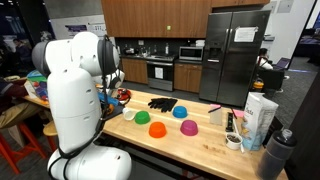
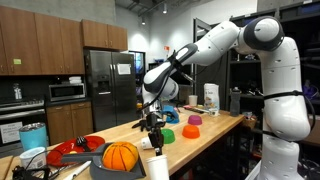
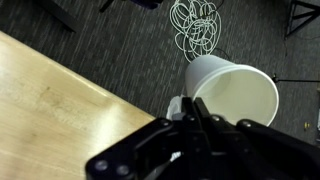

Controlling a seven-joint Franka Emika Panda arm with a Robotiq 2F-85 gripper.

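A white cup fills the right of the wrist view, its open mouth and inner wall showing. My gripper is shut with the cup's near rim at its fingertips; the dark fingers cover part of that edge. Floor shows behind the cup, past the table's edge. In exterior view 2 the gripper points down near the counter edge, with a white cup just below it. The arm blocks much of the gripper in exterior view 1.
A table carries a green bowl, an orange bowl, a blue bowl and a magenta bowl. An orange ball lies in a dark container near the gripper. Bare wood lies in front of the bowls.
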